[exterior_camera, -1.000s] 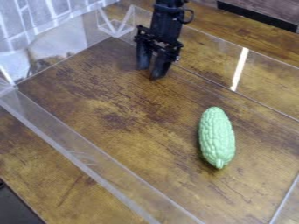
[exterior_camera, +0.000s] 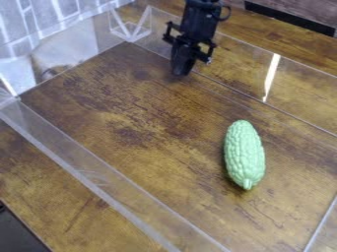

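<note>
The black robot gripper is at the top centre, at the far end of a clear-walled enclosure on the wooden surface. It is shut, with nothing visible between its fingers, though it is small and dark in this view. A pale green bitter melon lies on the wood at the right, well apart from the gripper, toward the front.
Clear plastic walls surround the wooden floor, whose middle and left are bare. A white patterned cloth or curtain is at the back left.
The gripper has drawn together from a wider stance and moved slightly up and back in the view. The bitter melon has not moved.
</note>
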